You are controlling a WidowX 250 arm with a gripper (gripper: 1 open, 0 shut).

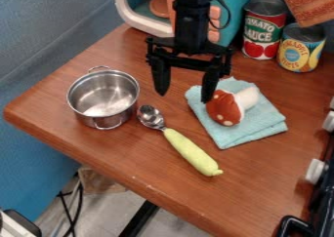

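Note:
My black gripper [186,83] hangs over the upper middle of the table, open, its two fingers wide apart with nothing between them. Below its right finger a red-and-white toy mushroom [229,108] lies on a folded light blue cloth [241,132]. A steel pot [102,98] stands to the left. A metal spoon [151,117] with a yellow-green handle lies in the middle, below the gripper.
At the back stand a tomato sauce can [264,31], a second can [302,50] and a teal-and-white container [136,9]. An orange cloth [313,1] is at the top right, black equipment at the right edge. The table's front-left is bare.

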